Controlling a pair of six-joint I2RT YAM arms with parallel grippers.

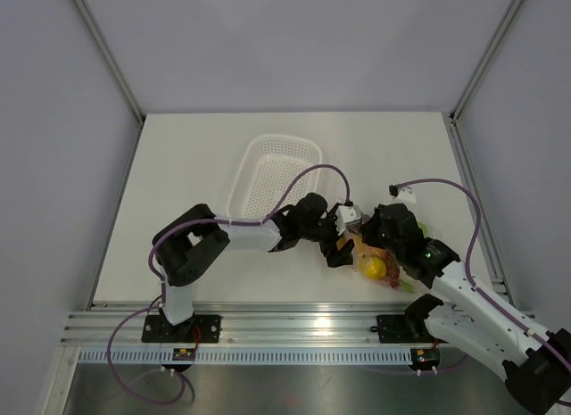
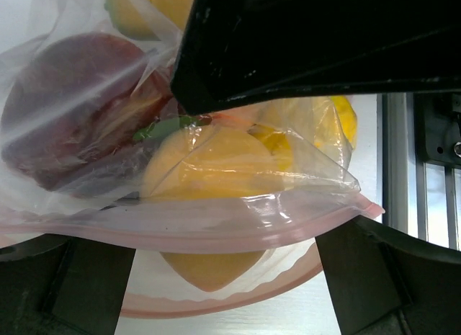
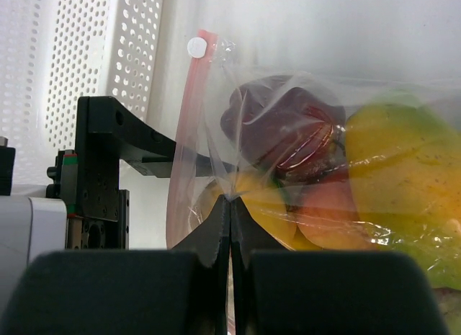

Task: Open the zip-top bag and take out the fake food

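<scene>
The clear zip bag [image 3: 374, 90], with its pink zip strip [image 2: 216, 230], lies at the right of the table, full of fake food. Inside show a dark purple-red piece [image 3: 277, 126], a large yellow-green one [image 3: 403, 169], an orange one [image 3: 328, 212] and a yellow one [image 2: 209, 166]. My right gripper is shut on the bag's clear film just behind the strip, where creases meet at its tips. At the bag's mouth, my left gripper stands open, its fingers [image 2: 79, 284] spread wide on either side. Between them, the two pink edges stand apart.
An empty white perforated basket [image 1: 275, 176] stands left of the bag, behind the left arm. A white slider [image 3: 197, 47] sits at one end of the strip. The table's left side is clear.
</scene>
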